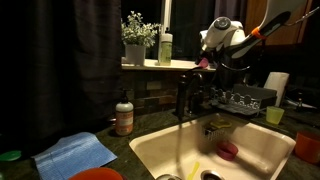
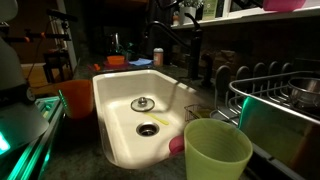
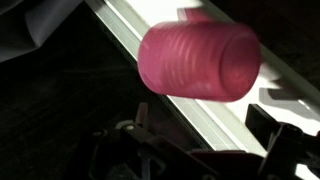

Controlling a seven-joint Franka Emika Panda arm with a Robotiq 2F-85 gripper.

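A pink cup fills the upper middle of the wrist view, close to the pale window ledge. My gripper is open, its dark fingers spread below the cup in that view. The space between them looks empty; whether a finger touches the cup I cannot tell. From exterior view 1, the pink cup appears small at the ledge's right end, with my gripper right over it. At the upper right corner of exterior view 2, part of a pink object shows.
Below the ledge stand the dark faucet and the white sink, with a red cup inside. A dish rack lies right of the faucet. On the ledge are a potted plant and a bottle.
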